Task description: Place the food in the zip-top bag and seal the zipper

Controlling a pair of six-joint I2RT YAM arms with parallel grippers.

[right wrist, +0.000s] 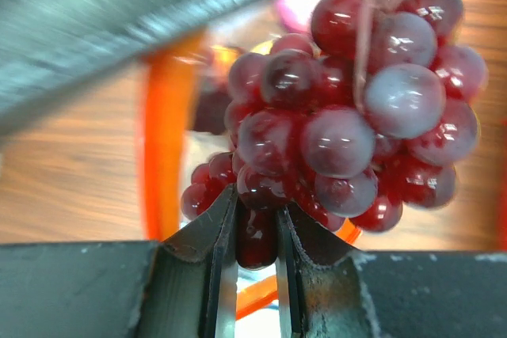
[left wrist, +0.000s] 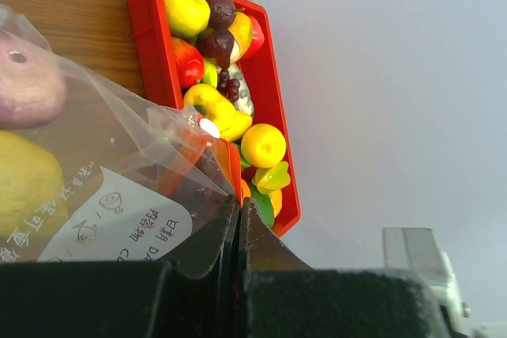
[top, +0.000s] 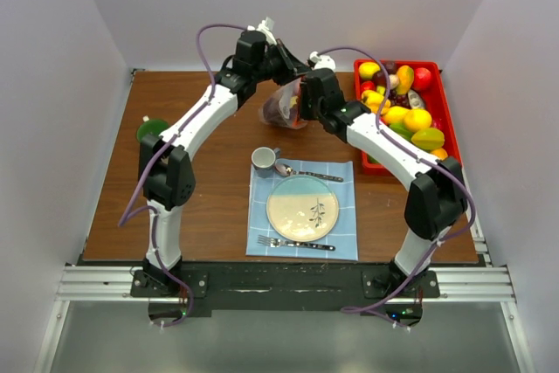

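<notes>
The clear zip top bag [top: 279, 111] sits at the back middle of the table, with a purple fruit [left wrist: 32, 85] and a yellow one [left wrist: 28, 187] inside. My left gripper is shut on the bag's rim by the orange zipper [left wrist: 227, 160] and holds it up. A bunch of dark red grapes [right wrist: 341, 128] hangs at my right gripper, whose fingers close round one grape at its lower end. Orange zipper edges [right wrist: 165, 140] show beside and below the grapes, at the bag's mouth. From above, my right arm hides most of the grapes.
A red crate [top: 447, 120] full of fruit stands at the right. A white mug [top: 264, 158] and a plate [top: 302, 209] on a blue mat [top: 262, 194] lie in front of the bag. The left of the table is mostly clear.
</notes>
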